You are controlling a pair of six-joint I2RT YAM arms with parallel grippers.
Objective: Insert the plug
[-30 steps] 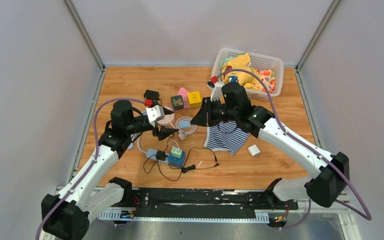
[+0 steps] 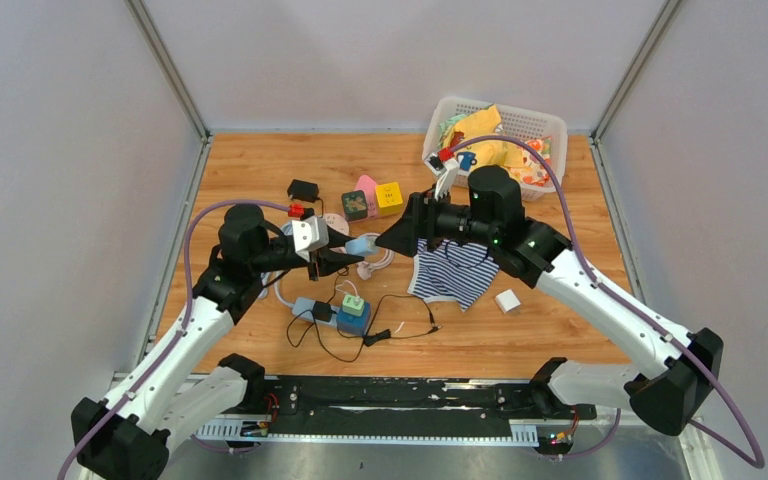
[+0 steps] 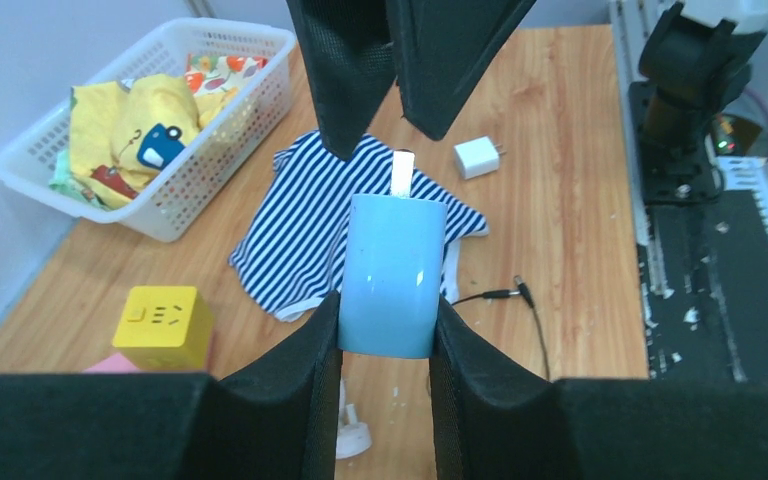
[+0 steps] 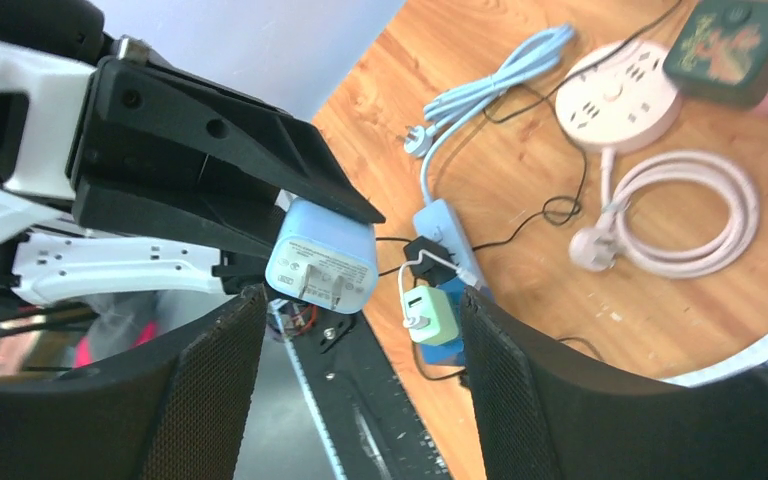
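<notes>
A light blue plug (image 3: 392,275) is gripped by my left gripper (image 2: 357,249), shut on its body above the table. Two metal prongs on its end face point at my right gripper, which stands open with nothing between its fingers and faces the plug from close by. On the table below, a blue-and-white power strip (image 2: 312,308) carries a black adapter (image 4: 425,258), a pale green plug (image 4: 430,315) and a darker blue block (image 4: 485,290).
A coiled pinkish cable (image 4: 685,210), a round pink socket (image 4: 620,95) and black cords lie around the strip. Blocks, including a yellow one (image 2: 388,198), sit behind. A striped cloth (image 2: 452,272), a white adapter (image 2: 507,301) and a basket (image 2: 560,135) are on the right.
My left gripper has closed on the plug, which stood at my right gripper's fingertips a second ago. The right gripper has opened and both arms have shifted slightly.
</notes>
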